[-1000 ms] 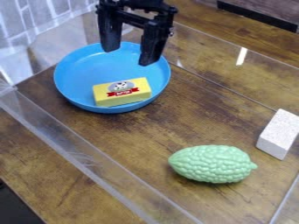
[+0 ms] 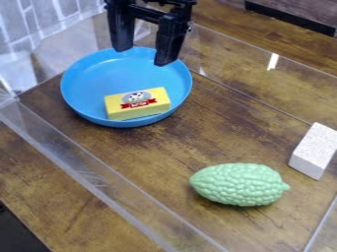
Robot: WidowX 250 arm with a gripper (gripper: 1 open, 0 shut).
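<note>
My black gripper (image 2: 145,47) is at the top of the camera view, hanging over the back part of a blue round dish (image 2: 90,79). Its two dark fingers stand apart, open, with nothing seen between them. A yellow box (image 2: 142,107) with a cow label lies in the front part of the dish, below the gripper and clear of it.
A green bumpy vegetable (image 2: 241,185) lies at the lower right of the wooden table. A white block (image 2: 312,151) is at the right. Clear plastic edges run along the left and right sides.
The gripper has moved a little up in the view, toward the back, away from the yellow box. The objects on the table have not moved.
</note>
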